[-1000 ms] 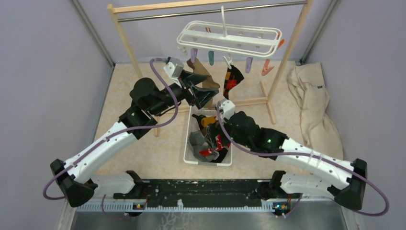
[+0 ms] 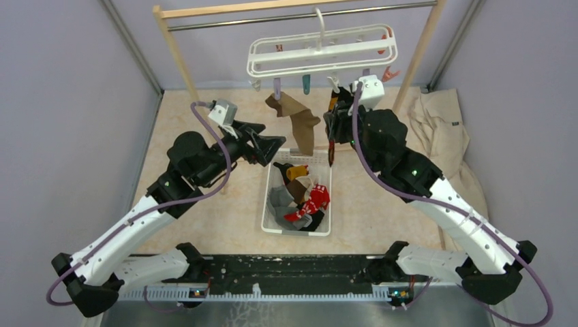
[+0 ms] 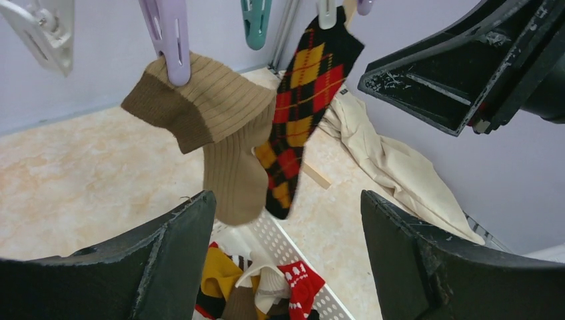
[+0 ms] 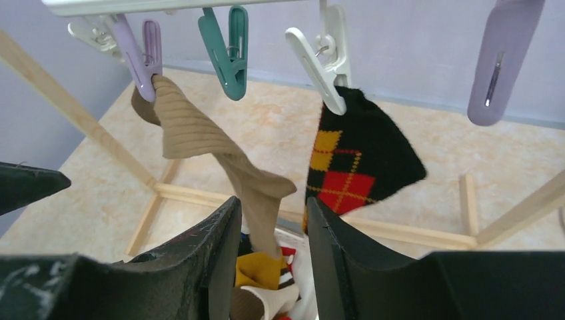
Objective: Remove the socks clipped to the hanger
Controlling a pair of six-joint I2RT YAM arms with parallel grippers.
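Note:
A brown ribbed sock [image 3: 236, 175] hangs from a lilac clip [image 3: 177, 57] on the white hanger [image 2: 320, 49]. To its right, a black, red and yellow argyle sock [image 4: 363, 157] hangs from a white clip [image 4: 321, 70]. My left gripper [image 2: 275, 143] is open, its fingers [image 3: 170, 257] well apart below and in front of the brown sock. My right gripper [image 2: 332, 129] stands in front of the argyle sock, covering much of it from above. Its fingers [image 4: 206, 257] are partly apart, and nothing is visibly gripped between them in the right wrist view.
On the floor below, a white basket [image 2: 266, 204] holds several socks. Empty clips, such as a teal one [image 4: 226, 57], hang along the hanger. The wooden rack's post [image 2: 417, 58] stands to the right. Beige cloth [image 2: 443, 136] lies on the floor at right.
My right gripper has risen from over the basket to the argyle sock. The left gripper has drawn back to the left. The hanger and both socks have swung.

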